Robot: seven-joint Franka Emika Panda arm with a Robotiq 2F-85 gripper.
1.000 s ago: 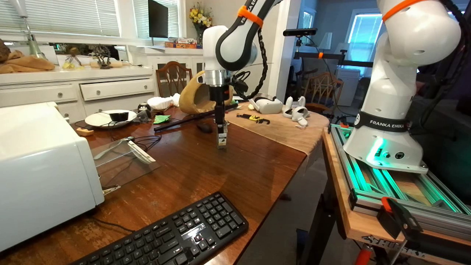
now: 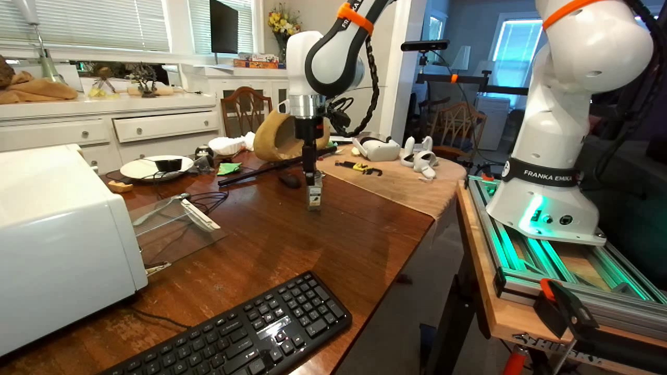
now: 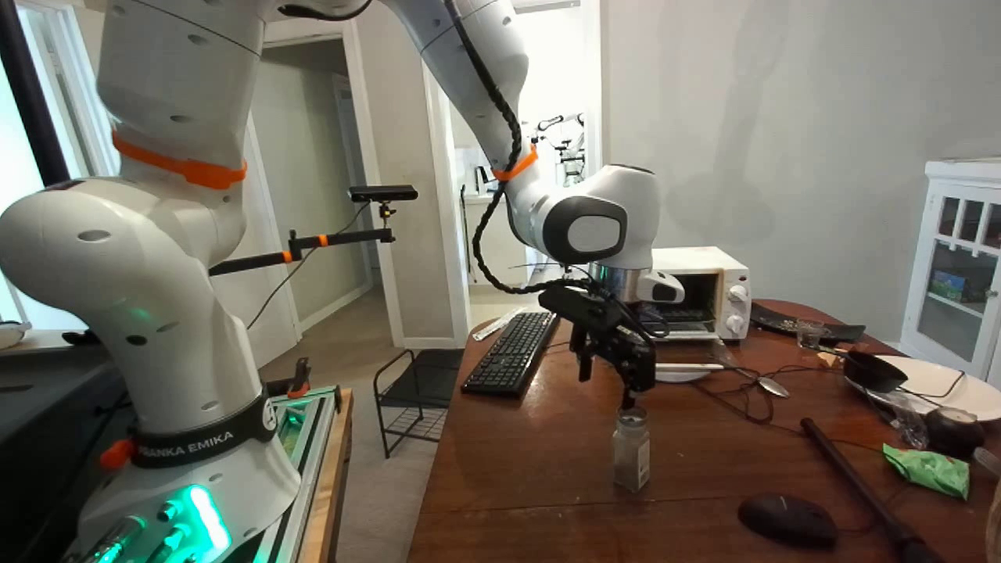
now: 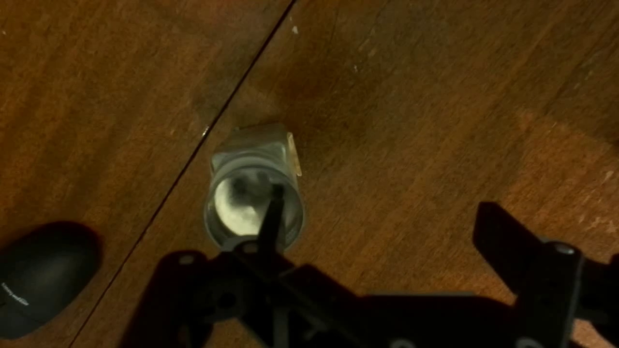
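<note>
A clear glass jar (image 3: 633, 452) with a pale label stands upright and uncapped on the wooden table. Seen from above in the wrist view, the jar (image 4: 255, 142) has an open round mouth with something whitish inside. My gripper is open, its fingers wide apart with nothing held between them. One fingertip (image 4: 277, 194) overlaps the jar's mouth, while the other is off to the right over bare wood. In exterior view 2 the gripper (image 3: 607, 386) is tilted above the jar; whether the lower fingertip dips inside the rim is hard to tell.
A black mouse (image 3: 786, 519) and a dark rod (image 3: 859, 493) lie near the jar. The keyboard (image 2: 269, 334) and white toaster oven (image 2: 62, 231) occupy the table's other end. Bare wood (image 2: 281, 240) stretches between jar and keyboard.
My gripper has risen slightly and shifted a little left in exterior view 1. The jar stands in the same place.
</note>
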